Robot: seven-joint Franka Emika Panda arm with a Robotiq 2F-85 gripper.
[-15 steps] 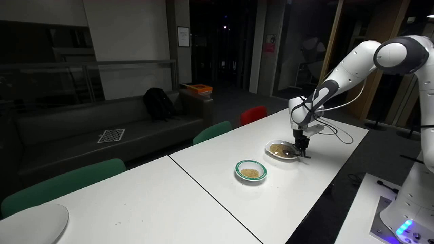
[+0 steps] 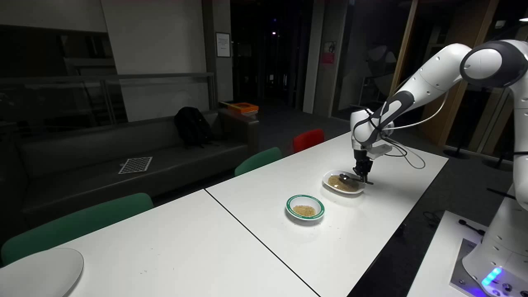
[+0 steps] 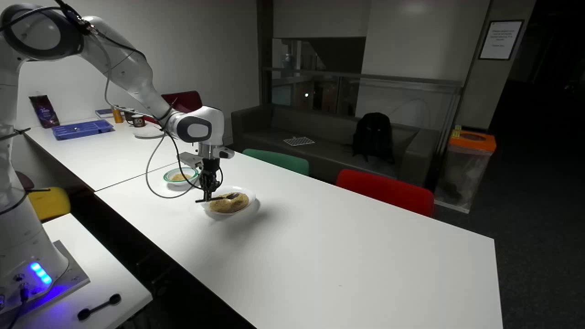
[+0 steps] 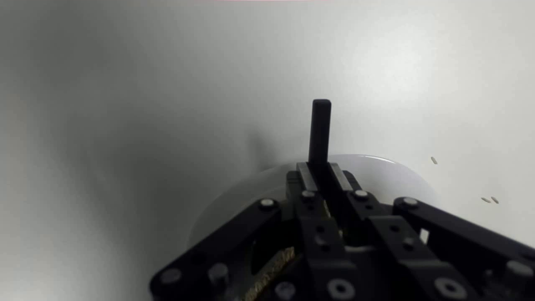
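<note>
My gripper (image 2: 364, 179) is shut on the dark handle of a spoon (image 4: 319, 128), whose end sticks out past the fingertips in the wrist view. The spoon's bowl (image 3: 232, 195) is over the grain in a white oval dish (image 2: 327, 181); whether it touches the grain I cannot tell. Brown grain (image 3: 229, 205) covers much of the dish's bottom. Nearer the first exterior camera, a white bowl with a green rim (image 2: 289, 210) holds a smaller heap of grain (image 2: 304, 210). In the wrist view my fingers hide most of the dish.
Several loose grains (image 4: 434, 160) lie on the white table (image 3: 351, 257) beside the dish. A grey-white plate (image 2: 44, 272) sits at the table's near left, and a blue tray (image 3: 82, 129) stands at the same end. Much of the tabletop is clear.
My gripper has risen slightly, bringing the spoon up with it. The spoon's bowl has moved from the dish's gripper side toward its middle. Dish and green-rimmed bowl have stayed put.
</note>
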